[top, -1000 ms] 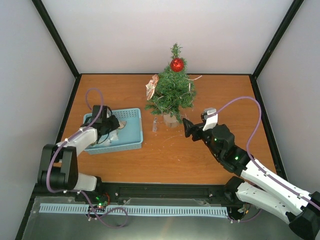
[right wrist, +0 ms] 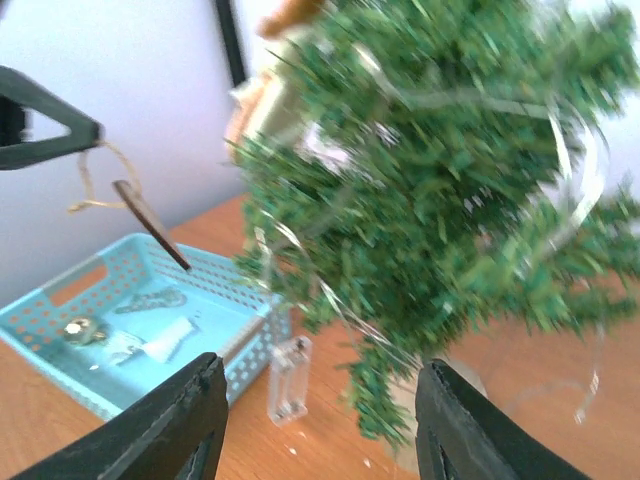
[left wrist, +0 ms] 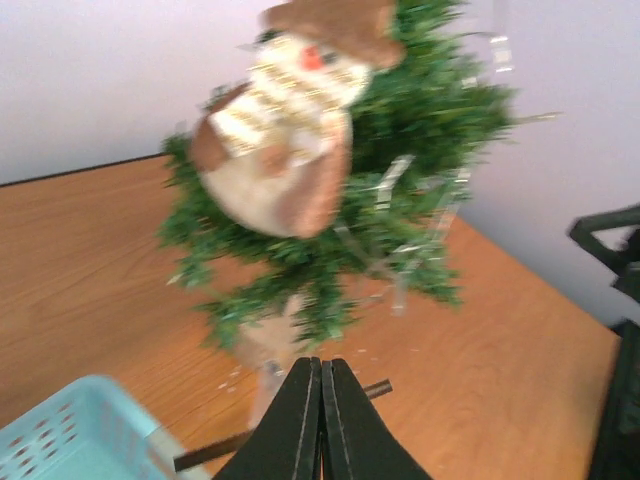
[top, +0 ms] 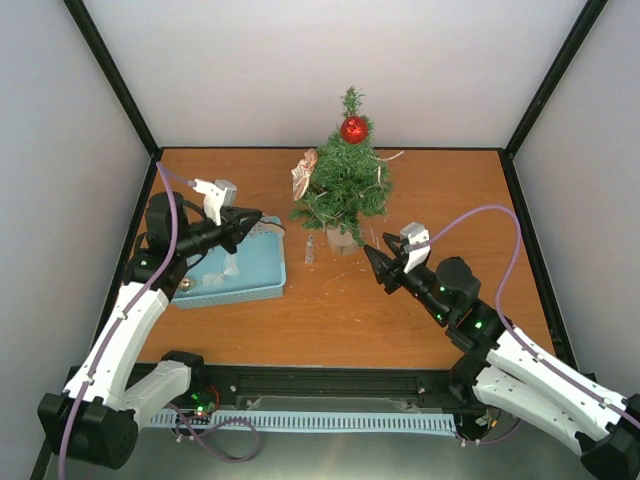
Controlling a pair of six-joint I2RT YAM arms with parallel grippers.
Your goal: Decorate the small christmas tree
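Observation:
The small green Christmas tree [top: 350, 190] stands in the middle of the table, with a red ball [top: 355, 130] near its top and a Santa-faced ornament [left wrist: 280, 185] on its left side. My left gripper [top: 260, 213] is shut above the basket, left of the tree. From its tips hangs a thin brown ornament [right wrist: 150, 222], seen edge-on, by a twine loop [right wrist: 125, 165]; its face does not show. At the tree's lower right, my right gripper stands open with its fingers apart and nothing held, close to a low branch.
The blue basket [top: 262, 292] at left holds a few small ornaments [right wrist: 85, 330]. A clear small object [right wrist: 290, 380] stands between basket and tree base. The table's front and right are clear.
The left gripper has risen out of the basket and moved toward the tree, bringing the brown ornament. My right gripper has swung a little and its fingers now show apart.

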